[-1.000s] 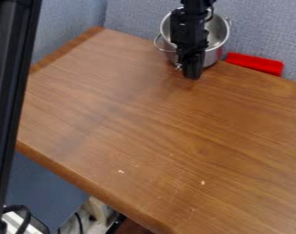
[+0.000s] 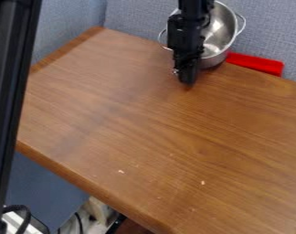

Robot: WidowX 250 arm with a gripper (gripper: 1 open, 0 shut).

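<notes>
A black arm reaches down from the top centre, with my gripper (image 2: 186,71) low at the front left side of a steel pot (image 2: 219,37) with wire handles. The gripper covers part of the pot, and whether it is open or shut on anything cannot be made out. The pot stands at the back of the wooden table (image 2: 151,155), near the padded back wall.
A red rectangular block (image 2: 254,63) lies right of the pot along the back edge. A dark post runs down the left side of the view. The middle and front of the table are clear apart from small specks.
The pot has shifted slightly to the right over the last second. The gripper and arm have moved a little with it, toward the left and down relative to the pot.
</notes>
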